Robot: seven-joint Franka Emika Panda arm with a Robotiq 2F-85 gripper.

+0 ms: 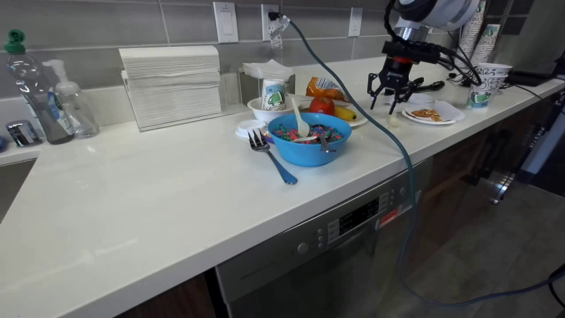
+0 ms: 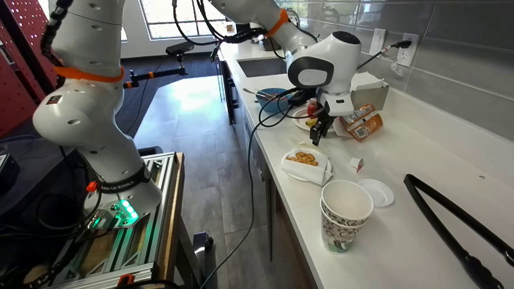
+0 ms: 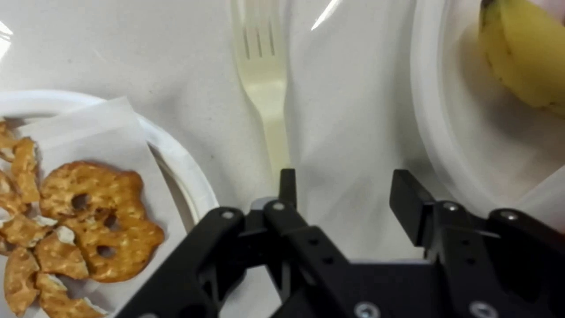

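Note:
Between a plate of pretzel pieces and a plate with a banana, a pale plastic fork lies on the counter, tines away from my gripper. Its handle runs under the left finger in the wrist view, hiding the handle's end. The two fingers stand apart, and only bare counter shows between them. In exterior view 1 my gripper points down near the back of the counter, left of the pretzel plate.
The banana rests on a white plate to the right. A blue bowl, an orange bag and a red apple stand nearby. Stacked paper cups and black tongs are beyond the pretzels. A cable hangs across the counter.

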